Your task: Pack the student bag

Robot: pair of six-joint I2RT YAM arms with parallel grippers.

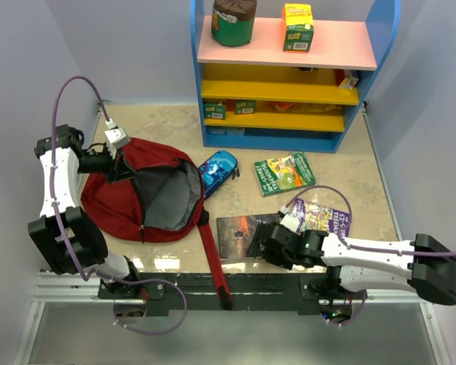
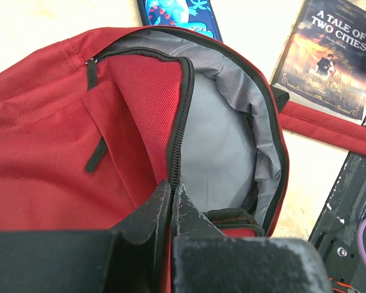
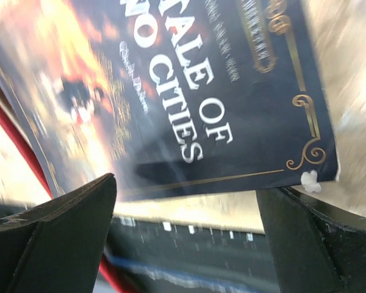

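Observation:
The red bag [image 1: 110, 201] lies on its side at the left, its mouth gaping and the grey lining [image 2: 219, 140] showing. My left gripper is shut over the bag's zipped edge; whether any fabric is caught between the tips cannot be told. A dark book, "A Tale of Two Cities" [image 1: 239, 234], rests flat near the front edge. Over that book's right end is my right gripper [image 1: 257, 247], open, with the book's near edge [image 3: 213, 185] showing between and beyond its fingers. A blue pencil case [image 1: 216, 171] sits against the bag's mouth.
A green book [image 1: 284, 174] and a purple book [image 1: 321, 218] lie to the right, the purple one partly behind the right arm. Shelves [image 1: 289, 76] with boxes stand at the back. The bag's red strap [image 1: 214, 262] runs to the table's front edge.

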